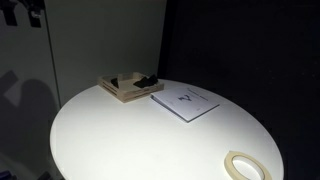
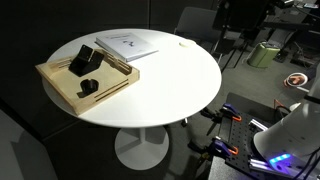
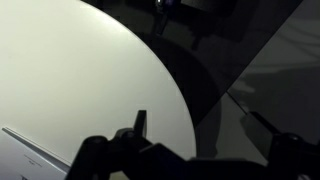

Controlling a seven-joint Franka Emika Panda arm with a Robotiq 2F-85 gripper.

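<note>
My gripper stands open, its dark fingers wide apart at the bottom of the wrist view. Nothing is between them; beyond lie the round white table's edge and dark floor. In exterior view 1 the gripper (image 1: 22,17) hangs at the top left, clear of the table (image 1: 130,145). A shallow wooden tray (image 2: 108,97) holds a black angular piece (image 2: 86,60) and a small black round object (image 2: 89,87). A white binder or booklet (image 1: 184,101) lies flat beside the tray. Near the table's edge rests a beige tape-like ring (image 1: 232,158).
The middle of the tabletop (image 2: 165,90) is bare. A single pedestal (image 2: 140,140) supports the table. Cables and equipment (image 2: 230,135) sit on the floor by the robot's base, and a dark curtain (image 1: 250,50) hangs behind.
</note>
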